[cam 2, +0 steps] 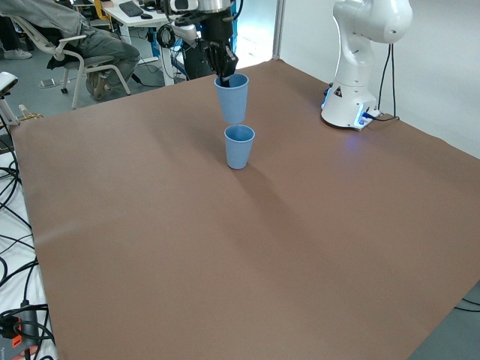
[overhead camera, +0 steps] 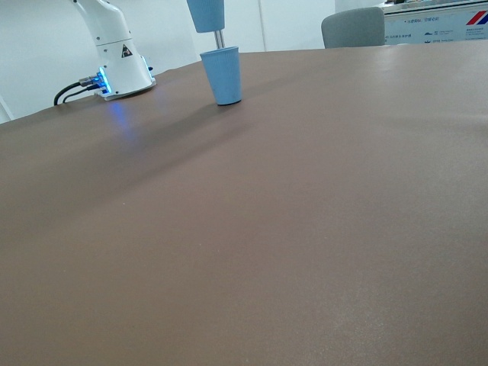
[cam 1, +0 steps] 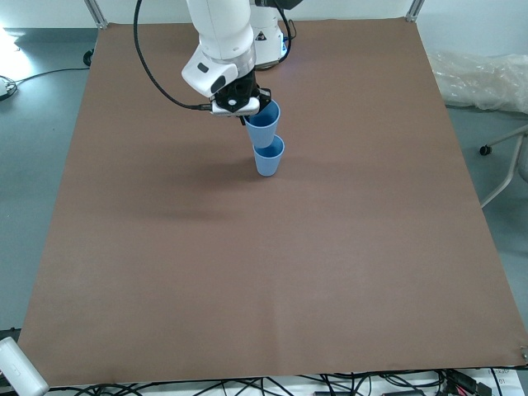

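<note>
My gripper (cam 2: 223, 79) is shut on the rim of a blue cup (cam 1: 262, 125) (overhead camera: 206, 14) (cam 2: 232, 102), holding it in the air. A second blue cup (cam 1: 269, 160) (overhead camera: 220, 76) (cam 2: 238, 150) stands upright on the brown table (cam 1: 264, 272). The held cup hangs just above it; in the left view it partly overlaps it, and in the top view a gap shows between the two. The gripper's fingertips are mostly hidden by the held cup.
The white arm base (overhead camera: 124, 76) stands at the table's back. The rest of the tabletop is clear. Cables (cam 1: 388, 379) lie outside the table along one edge, and an office chair (cam 2: 75, 56) is beyond it.
</note>
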